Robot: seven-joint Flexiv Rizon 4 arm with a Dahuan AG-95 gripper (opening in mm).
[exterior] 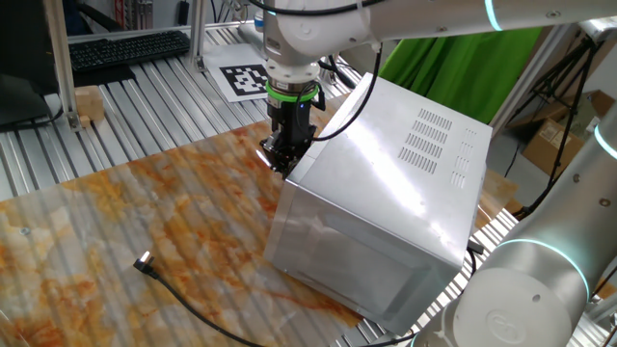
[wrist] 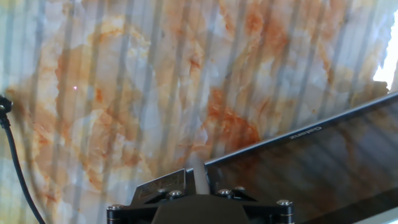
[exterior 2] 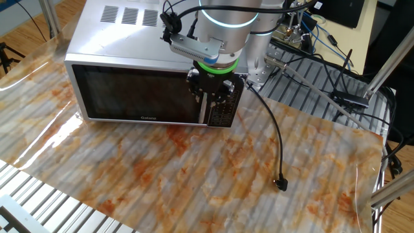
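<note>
A silver microwave [exterior: 386,173] stands on the marbled sheet. Its dark door [exterior 2: 139,94] is closed, with a pale upright handle [exterior 2: 203,109] beside the control panel [exterior 2: 224,110]. My gripper [exterior 2: 211,97] points down at the door's front, right at that handle. In the wrist view the handle [wrist: 199,177] runs in line with the middle of the gripper, whose dark body covers its near end. The fingertips are hidden there, so whether they touch or squeeze the handle cannot be made out.
A black cable with a plug [exterior 2: 281,184] lies on the marbled sheet [exterior 2: 194,175] to one side of the microwave. The sheet in front of the door is otherwise clear. A keyboard [exterior: 130,51] and a printed marker [exterior: 243,81] are farther off.
</note>
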